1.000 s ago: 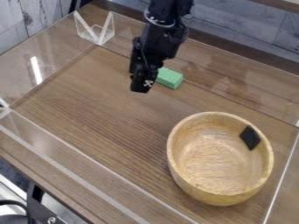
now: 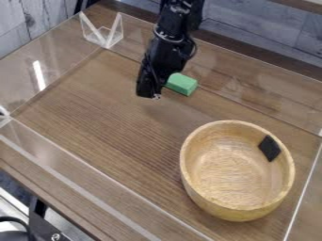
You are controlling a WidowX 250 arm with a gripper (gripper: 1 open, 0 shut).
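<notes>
My black gripper (image 2: 150, 87) is over the upper middle of the wooden table, left of a green block (image 2: 180, 84). Its fingertips look close together, and I see nothing held between them, though the dark shape is small.
A large tan bowl (image 2: 236, 193) with a black patch on its rim takes up the lower right. Clear plastic pieces sit at the table's left and upper-left edges. The middle and lower left of the table (image 2: 101, 141) are bare.
The arm and gripper have shifted slightly left and back, away from the camera. The green block and bowl look unmoved.
</notes>
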